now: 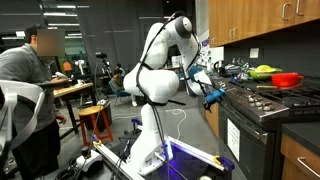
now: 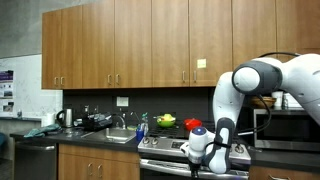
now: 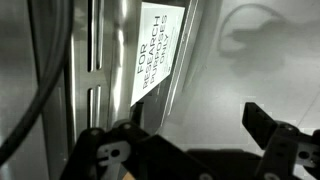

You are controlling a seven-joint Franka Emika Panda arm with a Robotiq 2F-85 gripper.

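Note:
My gripper is open, its two dark fingers wide apart at the lower edge of the wrist view with nothing held between them. Close ahead on the left runs the metal front of an oven (image 1: 247,145), with slots and a white printed label (image 3: 158,45). To the right of that front lies grey floor. From the side, the white arm reaches over toward the oven front, and its gripper end (image 1: 212,99) hangs near the upper part of the door. Whether the fingers touch the door cannot be told.
A red pot (image 1: 287,79) stands on the stove top, with yellow-green items (image 1: 262,72) behind it. Wooden cabinets (image 2: 150,55) hang above the counter. An orange stool (image 1: 95,122) and a person (image 1: 35,75) are at the left.

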